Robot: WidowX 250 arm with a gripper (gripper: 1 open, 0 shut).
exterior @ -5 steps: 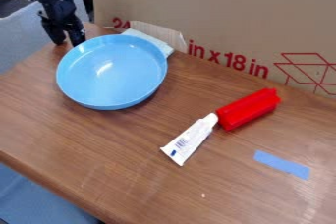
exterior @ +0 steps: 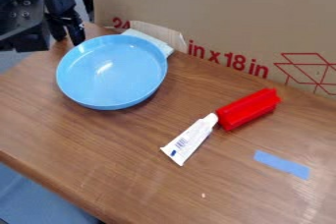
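Observation:
A light blue plate (exterior: 112, 71) lies on the left part of the wooden table. A white toothpaste tube (exterior: 187, 141) with blue print lies right of centre, its cap end against a red cylindrical object (exterior: 247, 108). The black gripper (exterior: 27, 14) is at the top left, above and left of the plate, partly cut off by the frame edge; whether its fingers are open is hard to make out.
A cardboard box (exterior: 223, 22) stands along the back. A piece of blue tape (exterior: 281, 165) is on the table at right. A pale folded piece (exterior: 160, 35) sits behind the plate. The front centre of the table is clear.
A dark part of the arm has come further into view at the top left edge. The plate, tube and red object have not moved.

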